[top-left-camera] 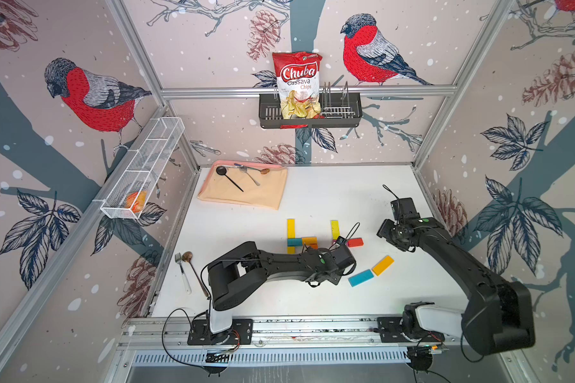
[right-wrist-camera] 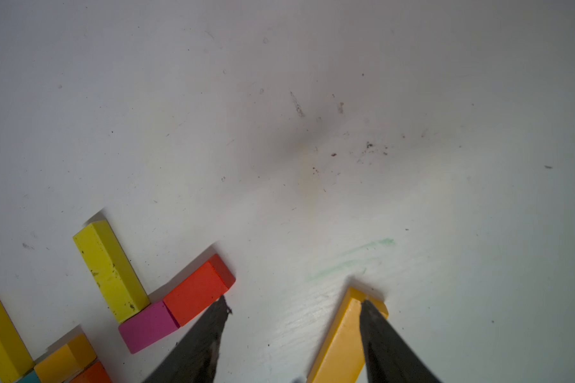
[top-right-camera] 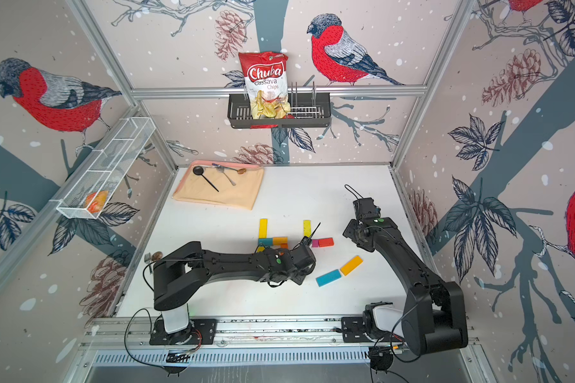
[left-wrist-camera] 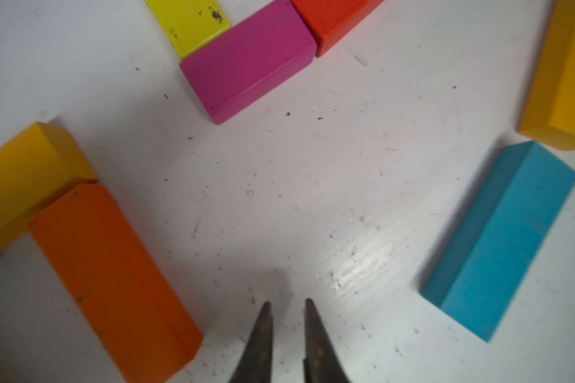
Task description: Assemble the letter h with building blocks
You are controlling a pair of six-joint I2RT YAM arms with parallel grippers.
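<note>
An h-like group has two yellow bars (top-left-camera: pixel 290 228), a teal block (top-left-camera: pixel 294 242), an amber block (top-right-camera: pixel 280 240) and an orange block (left-wrist-camera: pixel 115 281) standing down from the amber one. To its right, a yellow block (right-wrist-camera: pixel 111 271) meets a magenta block (right-wrist-camera: pixel 148 326) with a red block (right-wrist-camera: pixel 198 290) at its end. A blue block (left-wrist-camera: pixel 501 239) and a second amber block (top-left-camera: pixel 383 265) lie loose. Over bare table between the orange and blue blocks, my left gripper is narrowly open and empty. My right gripper stands part open above the table, empty.
A peach cloth (top-left-camera: pixel 249 191) with utensils covers the back left. A fork (top-left-camera: pixel 183 273) and a wooden spoon (top-left-camera: pixel 188 256) lie at the left edge. The table's back right is bare. My left arm covers part of the front middle.
</note>
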